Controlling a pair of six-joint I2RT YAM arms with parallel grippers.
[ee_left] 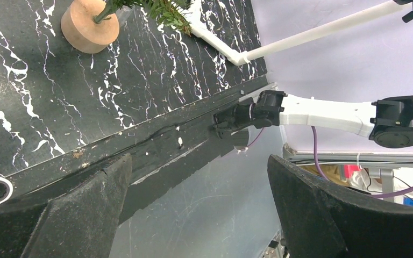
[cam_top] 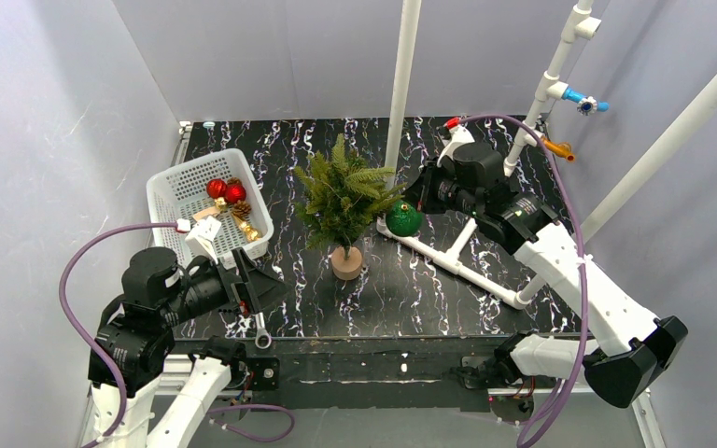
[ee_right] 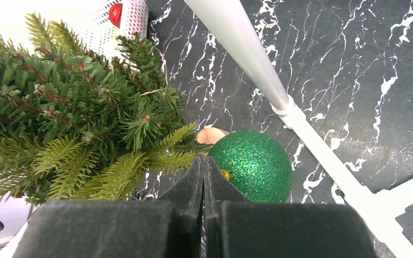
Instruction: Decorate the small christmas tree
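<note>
The small Christmas tree (cam_top: 345, 191) stands upright on its round wooden base (cam_top: 346, 263) in the middle of the table. Just right of its branches hangs a green glitter ball (cam_top: 403, 219), and my right gripper (cam_top: 413, 198) is shut at its gold cap. Seen from the right wrist, the ball (ee_right: 255, 166) is below the closed fingertips of the gripper, close to the tree's branch tips (ee_right: 175, 158); the thin hanger is hidden between the fingers. My left gripper stands open and empty, over the table's front left.
A white basket (cam_top: 161, 207) at the left holds red balls (cam_top: 234, 192), a pine cone and gold ornaments. A wrench (cam_top: 262, 338) lies at the front edge. White pipes (cam_top: 467, 273) run right of the tree, with one upright pipe (cam_top: 402, 84) close behind it.
</note>
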